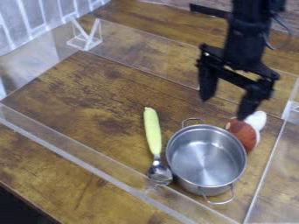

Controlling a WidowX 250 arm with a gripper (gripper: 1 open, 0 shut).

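Note:
My black gripper (228, 86) is raised at the upper right, blurred, its two fingers apart and open, with nothing seen between them. Just below and to the right of it lie a red rounded object (242, 134) and a white one (257, 117) against it. A steel pot (205, 156) with two handles stands at the lower right. Left of the pot lies a spoon (159, 171) with a long pale yellow handle (152, 129).
Clear low walls (41, 122) surround the wooden work surface (82, 105). The left and middle of the surface are free. A small white bracket (86, 37) sits at the back left.

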